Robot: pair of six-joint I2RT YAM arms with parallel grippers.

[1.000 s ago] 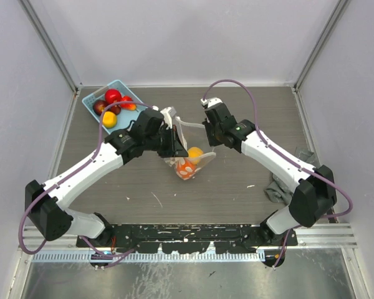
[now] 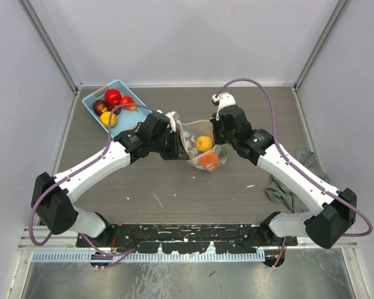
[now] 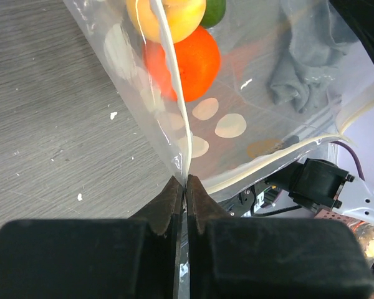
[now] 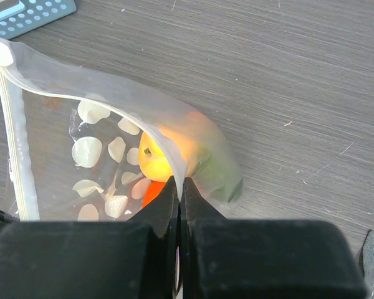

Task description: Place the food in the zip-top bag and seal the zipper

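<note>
The clear zip top bag (image 2: pixel 195 129) hangs between both arms with its mouth spread. Inside lie a yellow fruit (image 2: pixel 204 144), an orange-red one (image 2: pixel 209 161) and a green item (image 3: pixel 214 11), of which only part shows. My left gripper is shut on one edge of the bag's mouth, the film running up from its fingertips. On the opposite edge, my right gripper is shut, pinching the rim. White spots mark the bag's wall.
A blue basket (image 2: pixel 90 99) at the back left holds several more pieces, among them a red one (image 2: pixel 113 97) and a yellow one (image 2: pixel 108 119). A grey cloth (image 2: pixel 290 192) lies at the right. The front middle of the table is bare.
My right gripper has moved right, widening the bag's mouth. The food inside has shifted right with the bag. The left arm has moved slightly.
</note>
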